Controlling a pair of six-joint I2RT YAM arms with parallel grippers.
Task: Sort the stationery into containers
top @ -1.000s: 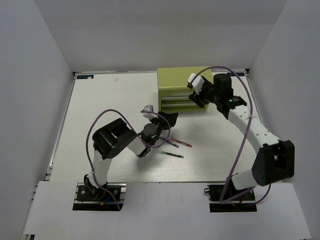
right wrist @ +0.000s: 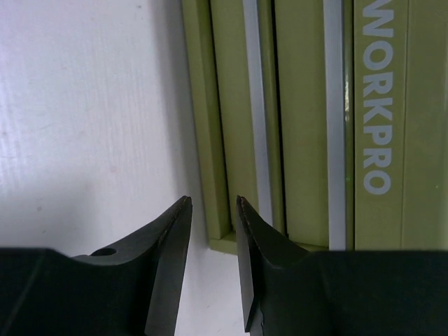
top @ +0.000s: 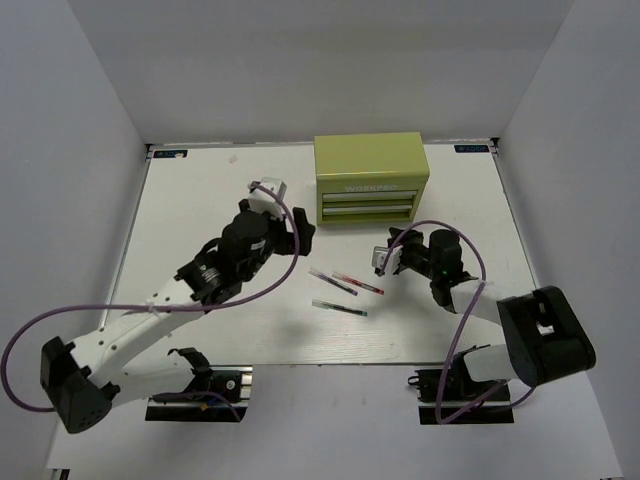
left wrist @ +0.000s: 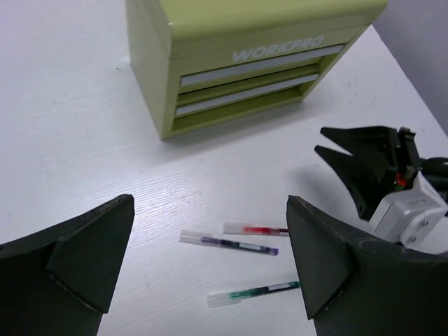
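Note:
Three capped pens lie on the white table in front of the green box: a purple pen (top: pixel 333 282), a red pen (top: pixel 358 283) and a green pen (top: pixel 340 308). The green WORKPRO box (top: pixel 370 158) has drawer fronts with pale strips. Left of the box, my left gripper (top: pixel 302 232) hovers open and empty; in the left wrist view its fingers (left wrist: pixel 87 259) are wide apart, the right one covering the red pen's end. In front of the box's right side is my right gripper (top: pixel 392 238). Its fingers (right wrist: pixel 164 259) are parted in the right wrist view, nothing between them.
Bare table (top: pixel 190 200) stretches to the left of the box, and there is clear surface at the front around the pens. Purple cables (top: pixel 150 308) loop along both arms. The right gripper stands close to the pens' right side.
My left gripper moved left, away from the box's front. The right gripper came down from the box's right front toward the near side. The pens stayed put.

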